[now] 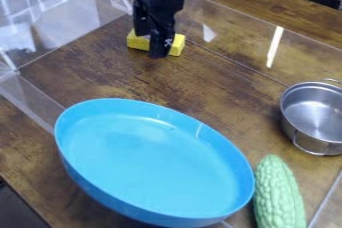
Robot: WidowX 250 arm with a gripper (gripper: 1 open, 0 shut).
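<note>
My dark gripper [158, 34] reaches down from the top of the view to a yellow block [175, 46] at the back of the wooden surface. It stands open at the block, hiding the middle of it; whether the fingers touch it I cannot tell.
A large blue oval dish [150, 157] fills the lower front. A steel pot [313, 124] sits at the right, with a green corn-like vegetable [277, 194] below it. The wooden surface [94, 77] between dish and block is clear. Clear panels edge the left and back.
</note>
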